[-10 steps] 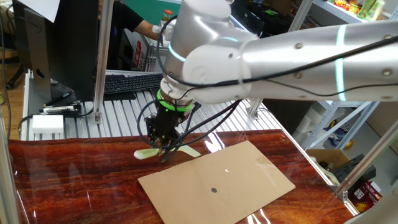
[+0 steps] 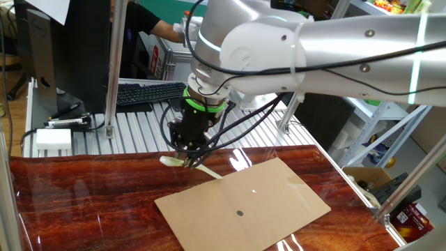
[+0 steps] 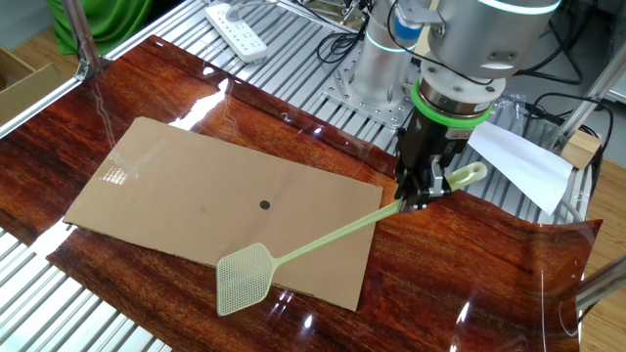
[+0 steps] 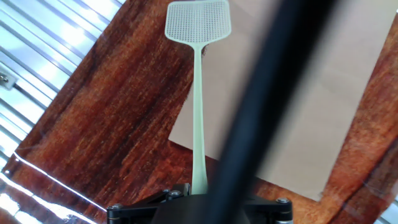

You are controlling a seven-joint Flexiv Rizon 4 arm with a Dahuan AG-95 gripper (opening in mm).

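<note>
My gripper is shut on the handle of a pale green fly swatter, above the wooden-looking surface. The thick handle end sticks out past the fingers. The swatter's mesh head shows over the front edge of a brown cardboard sheet. On this sheet is a small dark spot, clear of the swatter. In the wrist view, the mesh head points away from me, and the handle runs down into the gripper. Exterior view 1 shows only the handle part clearly.
A blurred black bar or cable crosses the wrist view. Glossy wood-patterned sheeting covers the table around the cardboard. Farther back are a keyboard and a white box; a power strip lies behind the sheet.
In exterior view 1 the gripper has moved up and slightly right, the swatter handle moving with it. The cardboard and its spot have stayed put.
</note>
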